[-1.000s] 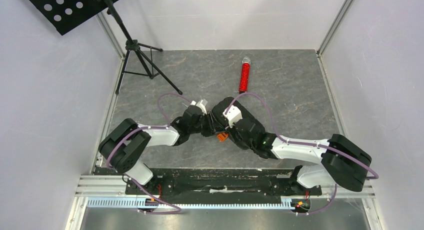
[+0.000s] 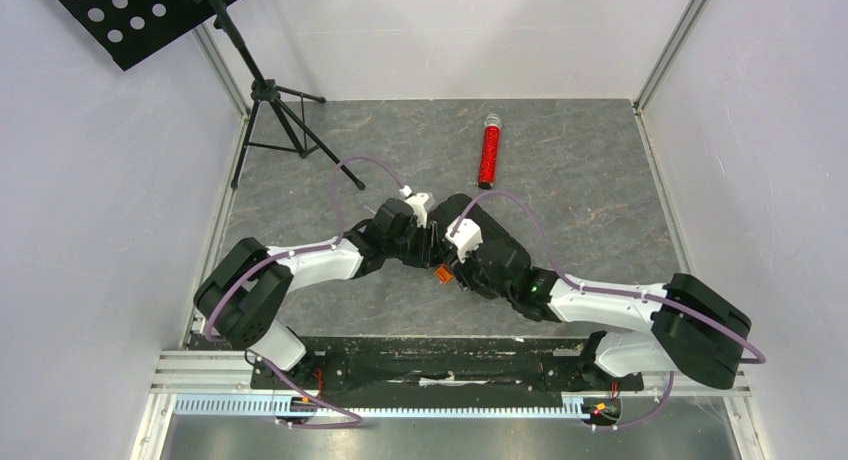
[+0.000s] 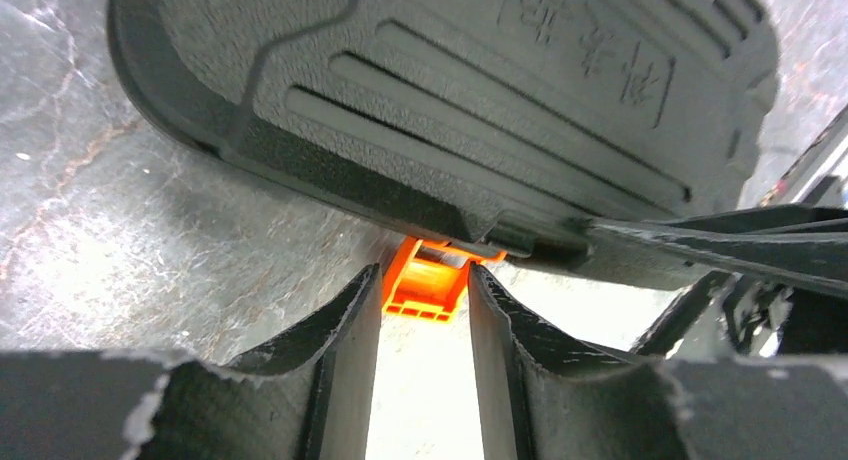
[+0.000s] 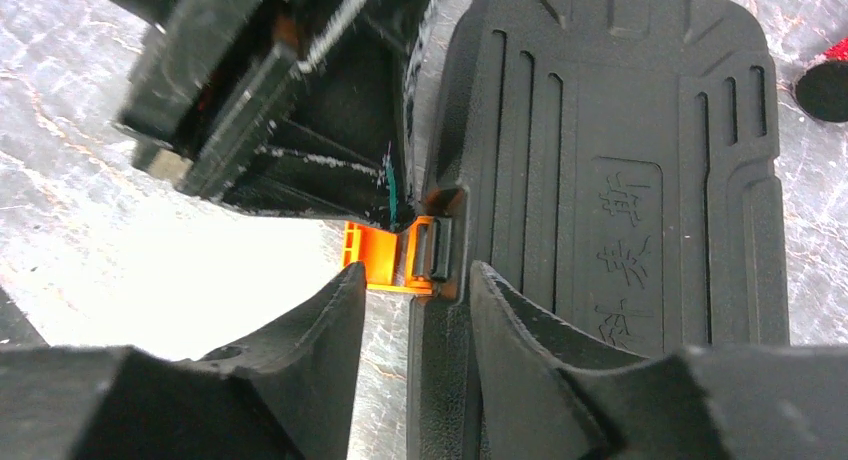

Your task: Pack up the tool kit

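Note:
The black tool case (image 3: 440, 90) lies closed mid-floor in the top view, partly under both arms, with an orange latch (image 4: 375, 255) on its side edge standing out over the floor. My left gripper faces that latch from close by, its fingertips part open around or just before it. My right gripper is also part open, its fingertips at the latch and case edge. Whether either touches the latch I cannot tell.
A red cylinder (image 2: 489, 155) lies behind the case. A black stand (image 2: 270, 95) occupies the back left. The floor (image 2: 590, 180) is clear on the right.
My left gripper has moved slightly right and up in the top view, closer to the case. The right arm has shifted only slightly toward the front.

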